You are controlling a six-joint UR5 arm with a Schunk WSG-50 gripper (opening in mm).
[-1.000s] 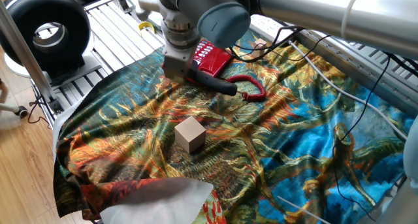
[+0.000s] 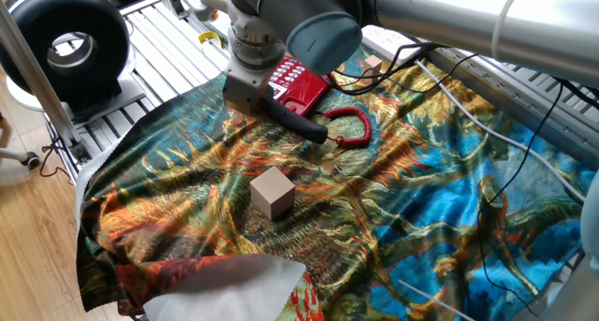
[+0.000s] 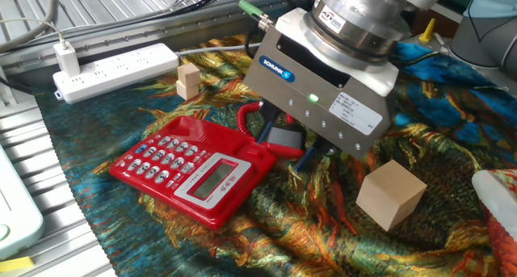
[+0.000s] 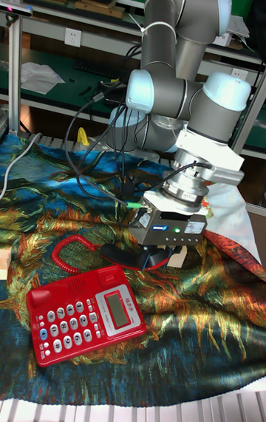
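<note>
A red desk telephone (image 3: 194,168) with a keypad and small display lies on the patterned cloth; its cradle is empty. Beside it my gripper (image 3: 283,150) points down, shut on the telephone's dark handset (image 3: 284,137). The handset (image 2: 298,123) sticks out past the gripper in exterior view 1, and the red coiled cord (image 2: 365,129) hangs from its end. In exterior view 3 the handset (image 4: 118,255) lies roughly level, just behind the phone (image 4: 83,315). Whether its underside touches the cloth, I cannot tell. The gripper body partly hides the grip.
A cardboard-coloured cube (image 2: 273,192) sits on the cloth near the gripper. Two small wooden blocks (image 3: 187,81) are stacked by a white power strip (image 3: 117,73). Loose black cables (image 2: 402,64) hang by the arm. Much of the wrinkled cloth (image 2: 178,190) is bare.
Over the last second my gripper and the handset have shifted together slightly left in exterior view 1, the cord following. Compared with a second ago, the gripper and handset have shifted only slightly. The cube stays put.
</note>
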